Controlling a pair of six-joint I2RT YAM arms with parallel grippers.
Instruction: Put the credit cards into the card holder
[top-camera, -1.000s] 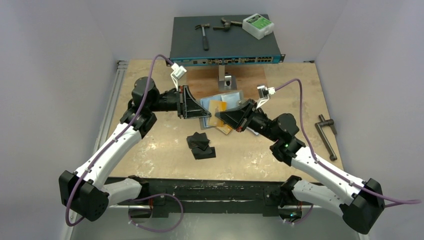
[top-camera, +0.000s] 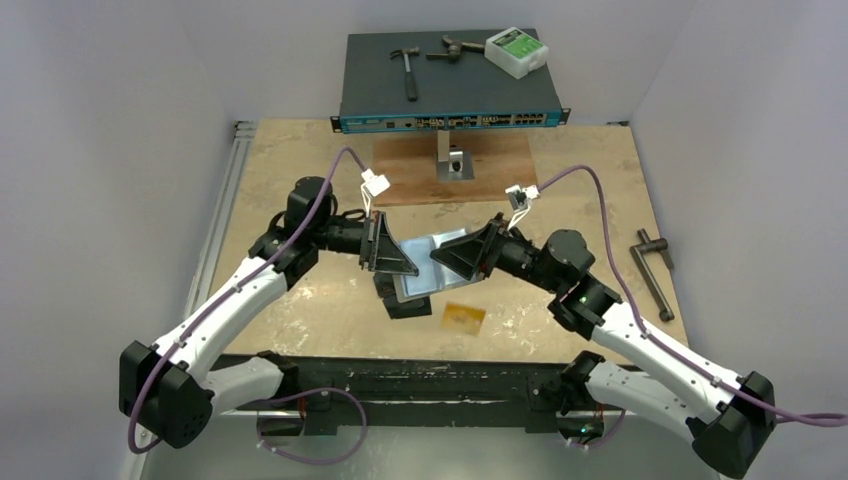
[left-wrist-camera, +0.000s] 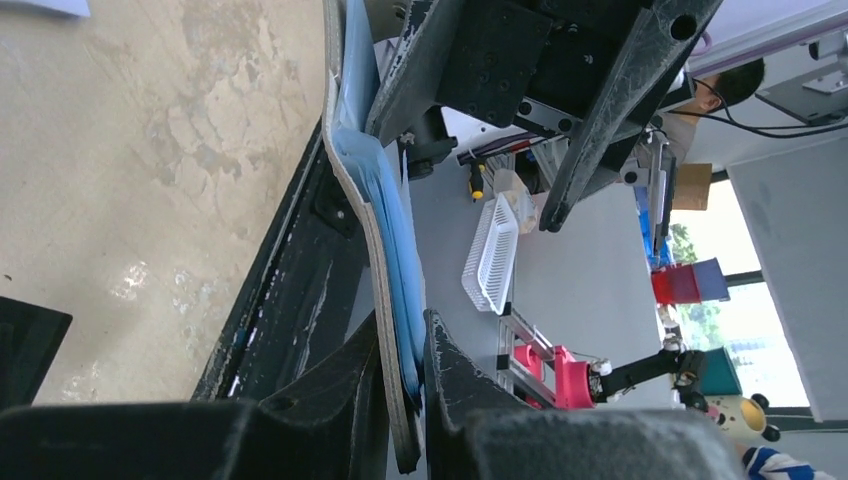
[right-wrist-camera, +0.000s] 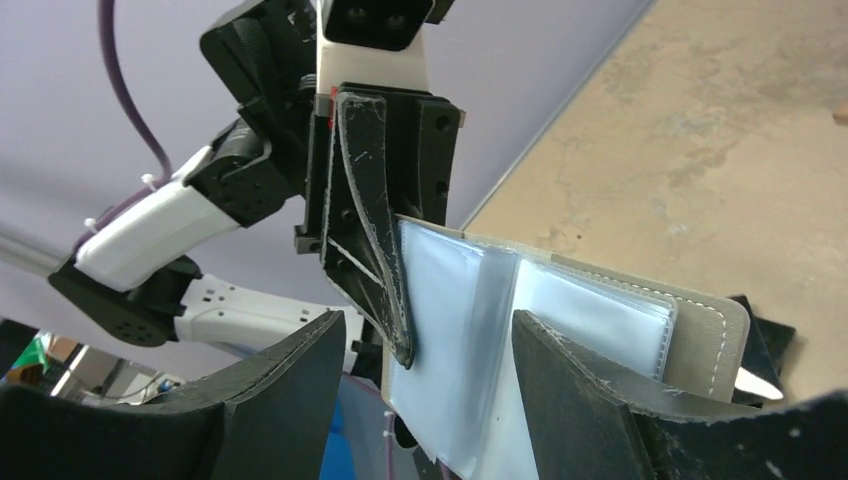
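The card holder (top-camera: 428, 270), with pale blue sleeves and a grey stitched cover, hangs above the table. My left gripper (top-camera: 408, 264) is shut on its side, which stands edge-on between the fingertips in the left wrist view. My right gripper (top-camera: 445, 258) is at the holder's other side, part open; in the right wrist view the sleeves (right-wrist-camera: 580, 320) lie just beyond its fingers. A yellow card (top-camera: 463, 320) is falling through the air below right of the holder. Black cards (top-camera: 410, 308) lie partly hidden beneath the holder.
A metal stand on a wooden board (top-camera: 505, 160) and a dark rack unit (top-camera: 375, 85) with hammers and a plastic box are at the back. A dark metal tool lies at the right edge. The table's front left is clear.
Both arms have moved toward the front, bringing the holder over the black cards. The yellow card seen between the grippers earlier no longer shows there; one shows in mid-air, falling.
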